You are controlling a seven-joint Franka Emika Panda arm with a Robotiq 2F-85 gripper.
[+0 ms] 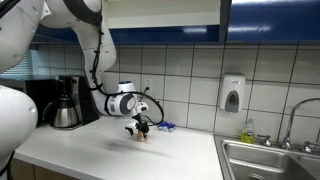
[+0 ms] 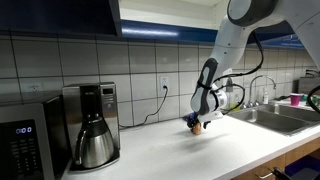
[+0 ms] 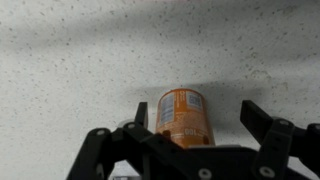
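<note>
An orange-brown cylindrical bottle (image 3: pixel 183 112) shows in the wrist view between the two fingers of my gripper, which stands open around its near part. The fingers appear apart from it, with counter visible on both sides. In exterior view 1 the bottle (image 1: pixel 142 136) is small and partly covered by the gripper (image 1: pixel 137 129). From exterior view 2 the bottle (image 2: pixel 196 128) shows below the arm. Its lower end is hidden by the gripper body in the wrist view.
A blue item (image 1: pixel 166 126) lies near the tiled wall. The coffee maker (image 2: pixel 95 125) and microwave (image 2: pixel 33 135) stand at one end, the sink (image 1: pixel 262 160) at the other. Soap bottles (image 1: pixel 248 132) stand behind the sink. The front counter (image 1: pixel 120 155) is clear.
</note>
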